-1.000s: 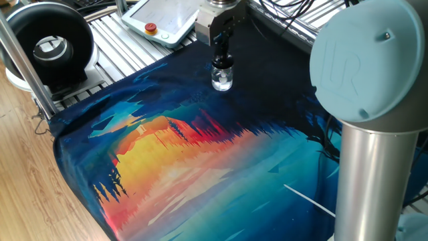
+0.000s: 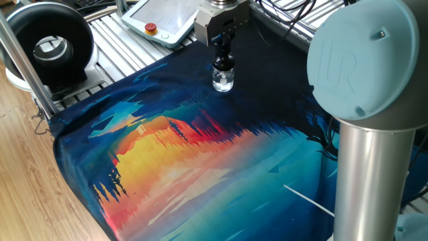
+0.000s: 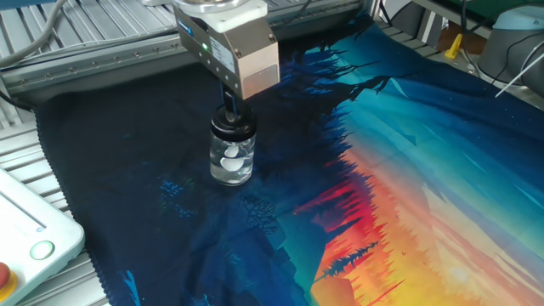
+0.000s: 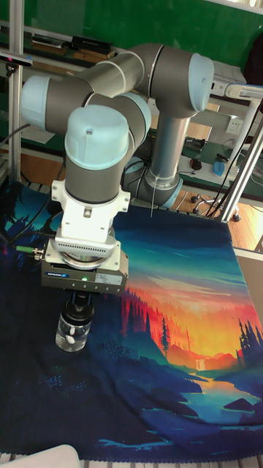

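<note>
A clear jar [image 2: 223,82] with a black lid [image 3: 234,123] appears to stand upright on the dark part of the printed cloth [image 2: 200,181]. Pale white pieces show through its wall in exterior view 2. Directly above it, my gripper [image 3: 231,106] points straight down, its dark fingers narrow and meeting the lid. They look shut on that lid, though fingers and lid are both black and the contact is hard to make out. In exterior view 3 the jar [image 4: 73,331] sits under the gripper body at the cloth's left side.
A teach pendant with a red stop button [image 2: 151,28] lies beyond the cloth. A black round object [image 2: 50,50] stands at the far left. The robot's own arm [image 2: 374,167] fills the right side. Around the jar the cloth is clear.
The gripper body has turned about its upright axis above the jar. Gripper and jar have shifted very slightly to the right in exterior view 1.
</note>
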